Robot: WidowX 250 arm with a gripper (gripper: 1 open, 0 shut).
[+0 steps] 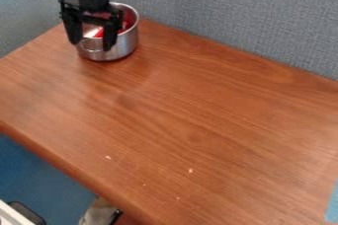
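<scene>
A steel pot [118, 49] stands near the back left of the wooden table, a red object [126, 21] inside it. My black gripper [93, 37] reaches down over the pot's left part, its two fingers spread, hiding much of the pot's inside and of the red object. I cannot tell whether anything is between the fingertips.
Grey fabric walls [238, 17] border the back and left of the table. The middle and right of the tabletop are clear. A few small items lie at the bottom left, below the table edge.
</scene>
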